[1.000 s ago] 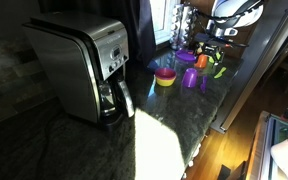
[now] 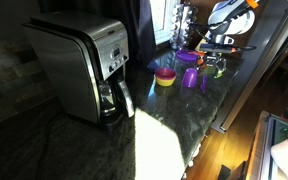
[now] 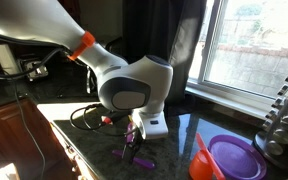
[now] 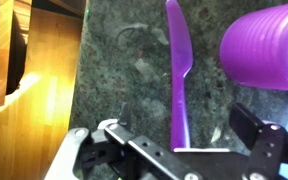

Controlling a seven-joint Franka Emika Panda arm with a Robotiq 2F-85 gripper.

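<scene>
In the wrist view a purple knife lies on the dark counter, its handle running down between the fingers of my open gripper. To its right a purple cup stands upright, partly cut off by the frame edge. Nothing is held between the fingers. From the second exterior view, my gripper hangs low over the counter, with purple cutlery beneath it. Whether the fingertips touch the counter cannot be made out.
An orange cup and a purple plate stand near the window. Stacked bowls sit nearer the coffee maker. A spice rack is at the right. The counter's edge drops off at left in the wrist view.
In the first exterior view my arm and gripper have moved a little rightward and lower, away from the orange cup. The bowls and purple cup look unmoved.
</scene>
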